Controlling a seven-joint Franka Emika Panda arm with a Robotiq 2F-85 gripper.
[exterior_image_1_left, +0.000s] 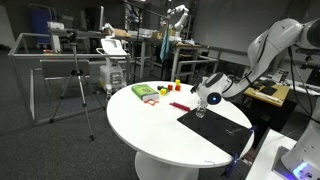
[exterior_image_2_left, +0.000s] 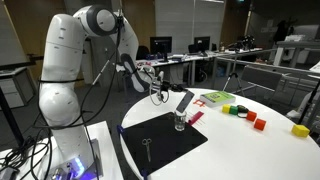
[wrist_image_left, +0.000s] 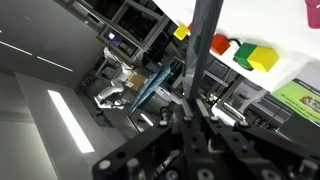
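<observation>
A dark, slim object is tilted over a small clear or silvery cup, with my gripper shut on it. Its lower end is near the cup's mouth; whether they touch I cannot tell. The cup stands upright on a black mat. In the wrist view, the dark object crosses the upper middle as a long bar; its contents, if any, do not show.
Scissors lie on the mat's near side. A red item lies beyond the cup. Coloured blocks and a green box sit farther off. The white table's outer side is clear.
</observation>
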